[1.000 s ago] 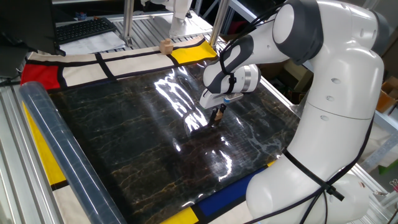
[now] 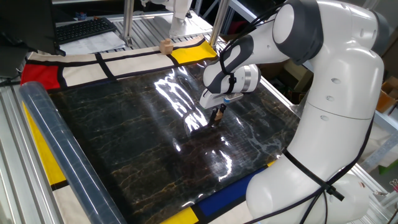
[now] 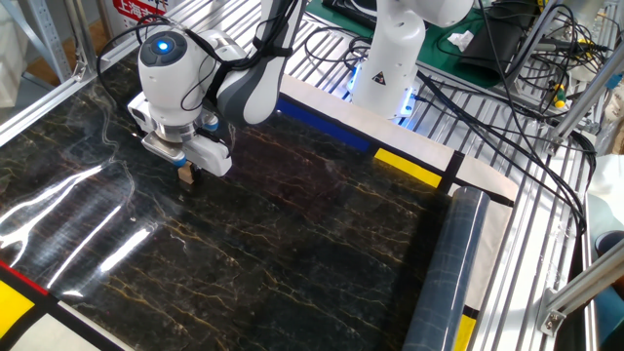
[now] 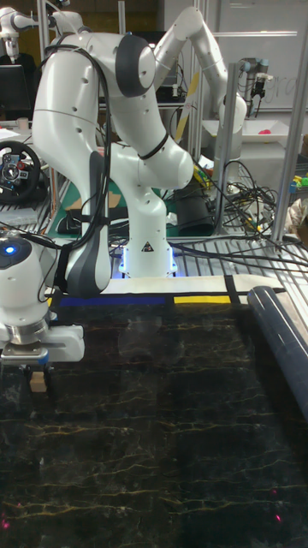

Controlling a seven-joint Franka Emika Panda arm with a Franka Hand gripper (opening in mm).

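A small wooden block [image 2: 218, 116] sits between the black fingers [image 2: 213, 118] of my gripper [image 2: 217, 116], which looks shut on it. The fingers point down, low over the dark marbled mat [image 2: 130, 149]. In the second exterior view the block [image 3: 186, 174] shows below the white hand, with the fingers mostly hidden. The third exterior view has the block [image 4: 38, 382] at the left edge, under the gripper's white body. Whether its underside touches the mat is hard to tell.
Another wooden block [image 2: 166, 46] rests on the patterned cloth at the table's far edge. A clear rolled-up sheet [image 2: 68, 152] lies along one side of the mat. The mat's middle is bare and shiny with glare.
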